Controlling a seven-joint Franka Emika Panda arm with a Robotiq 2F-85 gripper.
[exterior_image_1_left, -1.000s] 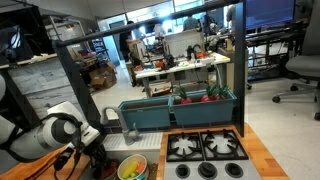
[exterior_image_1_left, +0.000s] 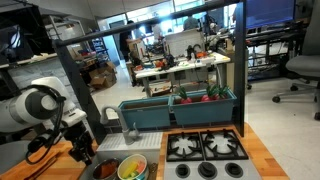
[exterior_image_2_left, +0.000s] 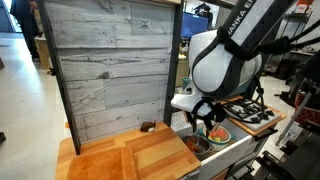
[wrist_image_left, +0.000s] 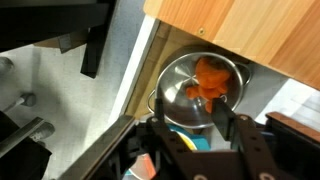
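In the wrist view a round metal pot (wrist_image_left: 178, 78) lies ahead of my gripper, with orange pieces (wrist_image_left: 210, 75) inside it. What they are is hard to tell. The fingers (wrist_image_left: 238, 130) stand apart, and nothing shows held between them. A bowl with coloured contents (wrist_image_left: 145, 165) is partly hidden under the gripper. From exterior view 2, the gripper (exterior_image_2_left: 205, 117) hangs above the pot (exterior_image_2_left: 198, 146), and the green-rimmed bowl (exterior_image_2_left: 217, 133) sits beside it. In exterior view 1, the pot (exterior_image_1_left: 105, 170) is left of the yellowish bowl (exterior_image_1_left: 132, 168).
An orange cloth (exterior_image_2_left: 100, 160) lies on the wooden counter (exterior_image_2_left: 160, 150), which otherwise has free room. A faucet (exterior_image_1_left: 113, 118) rises behind the sink area. The stove (exterior_image_1_left: 205, 147) is to the right, and a teal planter (exterior_image_1_left: 203, 108) stands behind it.
Over the last second the arm has risen and drawn back to the left, away from its low place by the pot. The pot and bowl look unmoved.
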